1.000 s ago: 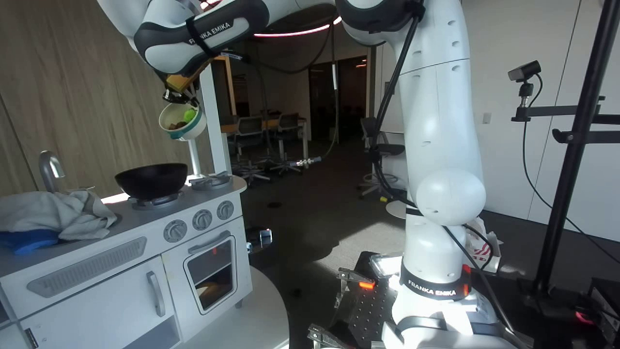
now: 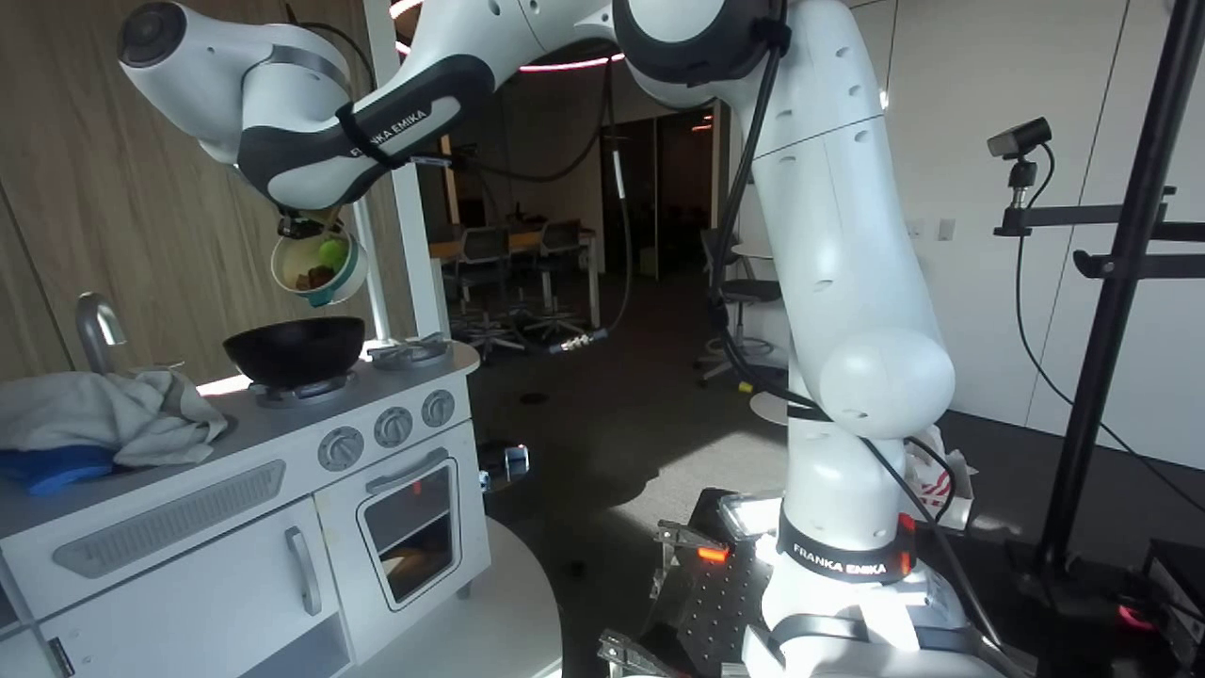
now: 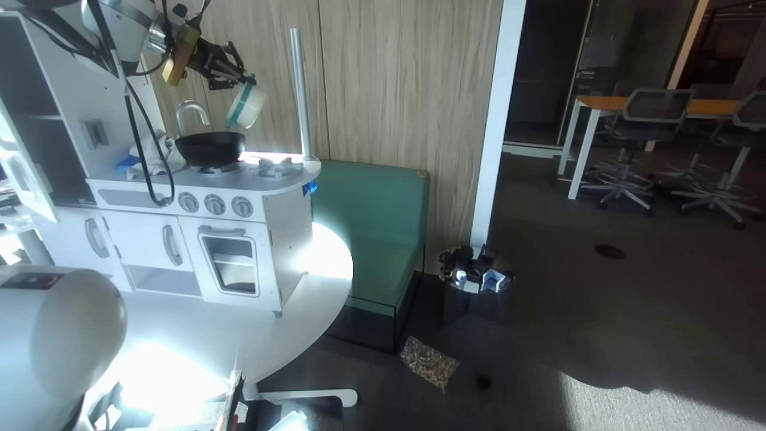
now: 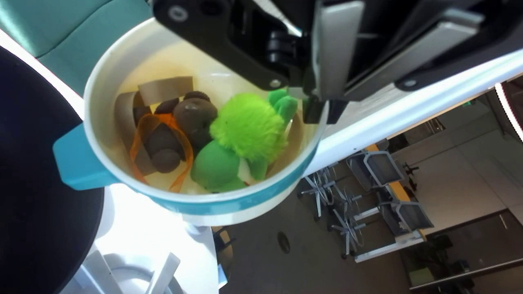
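In the wrist view a white bowl [image 4: 196, 59] with a teal band and tab handle is gripped at its rim by my gripper, which is shut on it. Inside lie a fuzzy lime-green and green toy [image 4: 247, 127], brown lumps [image 4: 195, 115] and an orange ribbon [image 4: 184, 142]. Exterior view 1 has the bowl [image 2: 321, 296] tilted, its mouth toward that camera, above the right part of the black pan [image 2: 296, 352]. The pan rests on a burner. From the other side, the bowl [image 3: 246, 106] hangs above and right of the pan [image 3: 210, 148].
The pan stands on the toy kitchen counter [image 2: 243, 407]. A grey cloth [image 2: 107, 412] lies to its left near the faucet [image 2: 100, 328]. An empty burner [image 2: 409, 351] sits to the right, close to a vertical post [image 3: 301, 93].
The arm has moved left in exterior view 1, carrying the bowl lower and over the pan. The bowl has tilted more, and its contents are still inside.
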